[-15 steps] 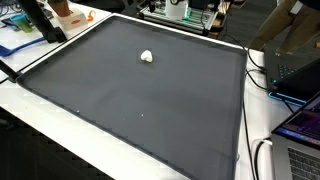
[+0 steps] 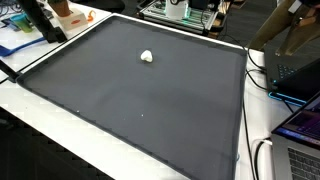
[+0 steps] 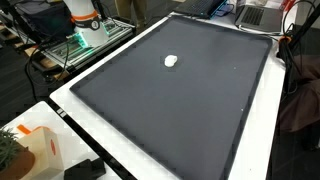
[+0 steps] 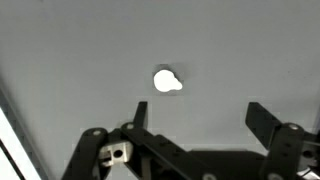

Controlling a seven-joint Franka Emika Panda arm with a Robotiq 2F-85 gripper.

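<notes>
A small white object (image 2: 147, 56) lies alone on the dark grey board; what it is cannot be made out. From the second exterior camera the white object (image 3: 170, 61) sits toward the board's far half. The wrist view looks down on the white object (image 4: 167, 80), rounded with a small point at one side. Below it in that picture, my gripper stands open, its two black fingers wide apart and nothing between them. The gripper itself is out of sight in both exterior views.
Most of the grey board (image 2: 150, 105) is bare. Laptops (image 2: 297, 150) and cables lie along the right side. In the second exterior view, an orange-and-white container (image 3: 40, 150) and a plant (image 3: 10, 150) stand at the near left corner.
</notes>
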